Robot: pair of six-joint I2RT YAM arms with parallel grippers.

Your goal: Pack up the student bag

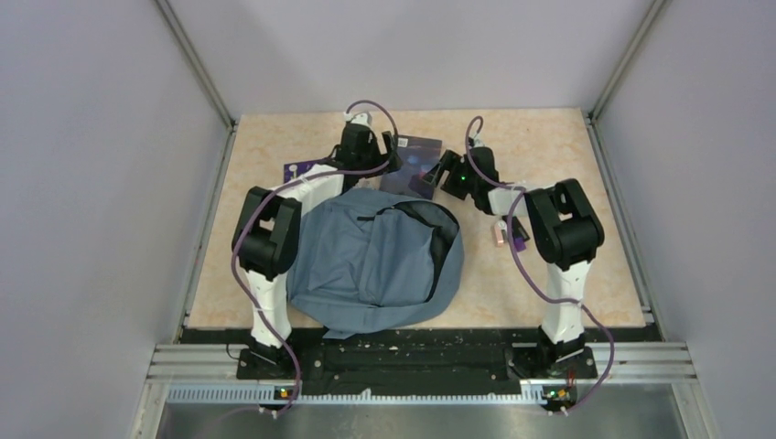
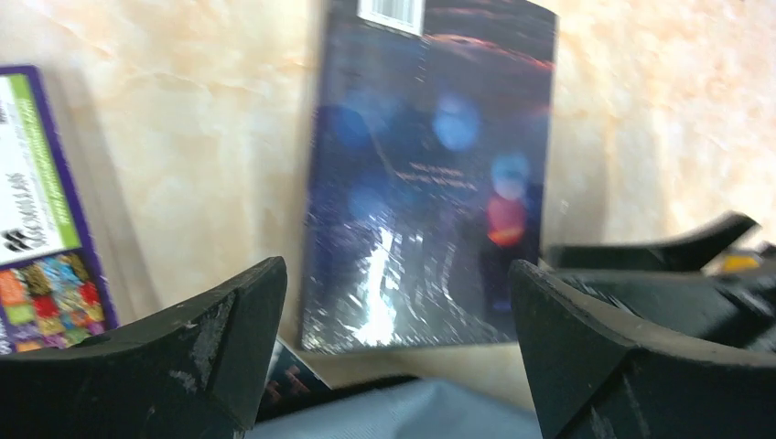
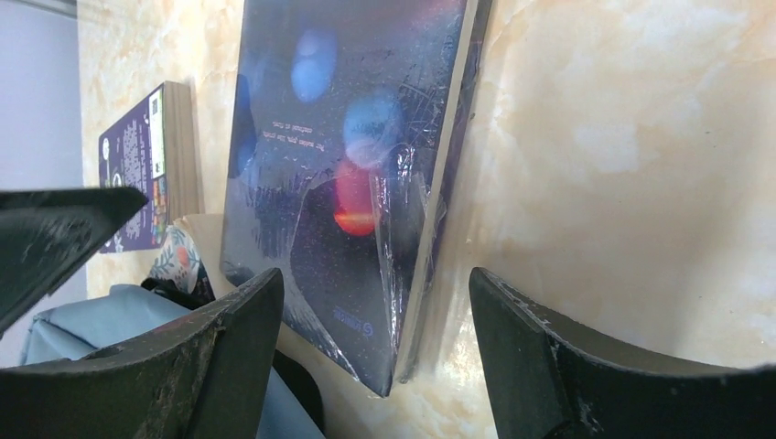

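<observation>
A dark, glossy book (image 1: 418, 151) with blue and red spots lies at the back middle of the table. Both grippers hover at it. My left gripper is open above the book, nothing between its fingers. From the right side, my right gripper stands part open with the book's near corner between its spread fingers; no grip on the book shows. The blue-grey bag (image 1: 339, 256) lies with its mouth open in front of the book. Left of it, partly behind the left arm, is a purple book (image 1: 297, 170).
Several small items (image 1: 510, 236), pink, purple and black, lie on the right, partly under the right arm. Bare tabletop (image 1: 540, 142) is free at the back right. The bag's fabric comes close to the dark book's near edge.
</observation>
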